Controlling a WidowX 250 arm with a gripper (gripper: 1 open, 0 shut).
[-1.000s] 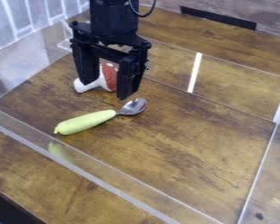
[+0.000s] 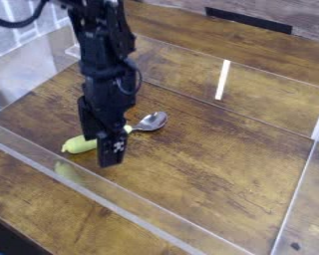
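My black gripper (image 2: 103,144) hangs low over a pale yellow-handled spoon (image 2: 77,144), its open fingers around the handle and hiding part of it. The spoon's silver bowl (image 2: 153,122) points to the right, visible beside the gripper. The spoon lies on a wooden table (image 2: 215,179).
Clear plastic edges or panels run along the front left and right of the work area. A white railing stands at the upper left. A white strip (image 2: 223,80) lies at the upper right. The middle and right of the table are clear.
The arm has moved down and toward the front, from above and behind the spoon to over its handle. The red and white object seen behind the arm earlier is now hidden.
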